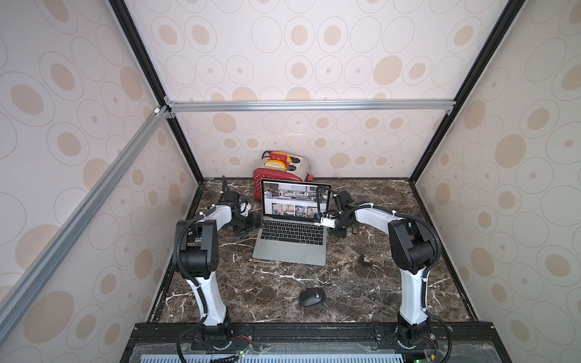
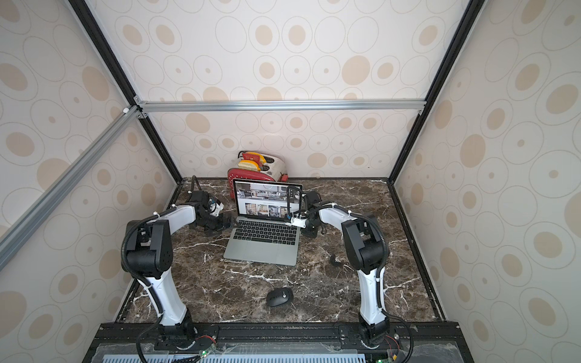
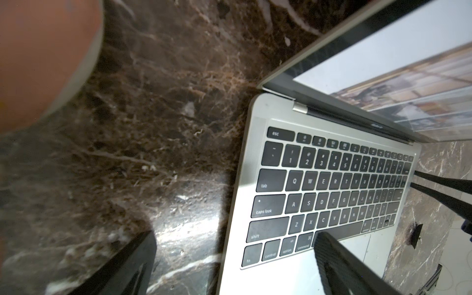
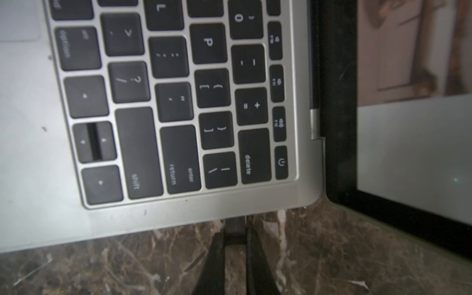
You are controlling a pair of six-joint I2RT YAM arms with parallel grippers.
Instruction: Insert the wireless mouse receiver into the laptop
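Note:
The grey laptop (image 1: 290,251) lies open on the marble table, its screen lit. Beside its right edge, my right gripper is shut on the small dark receiver (image 4: 235,226). That receiver points at the laptop's side near the rear corner and reaches up to the edge in the right wrist view; whether any of it sits inside a port cannot be told. On the laptop's left side my left gripper stands open and empty, its dark fingers (image 3: 131,268) wide apart. The black mouse (image 1: 312,297) rests near the table's front edge.
A red and cream toaster-like object (image 1: 281,169) stands close behind the laptop's screen. A small black piece (image 1: 364,260) lies to the right of the laptop. Bare table (image 1: 266,290) spreads between laptop and mouse.

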